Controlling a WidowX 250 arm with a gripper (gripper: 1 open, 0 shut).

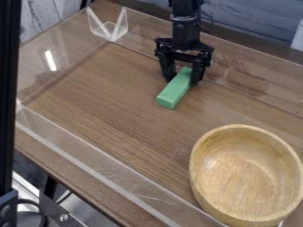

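The black gripper (183, 60) reaches down from the top of the camera view onto the far end of a green rectangular object (174, 92), which lies on the wooden table (95, 106) angled toward the viewer. The fingertips are around that far end, dark and small, so whether they are closed on it cannot be made out.
A large round wooden bowl (243, 177) fills the lower right. A small clear, angular plastic piece (106, 28) stands at the back left. A clear strip runs along the near left edge. The middle and left of the table are open.
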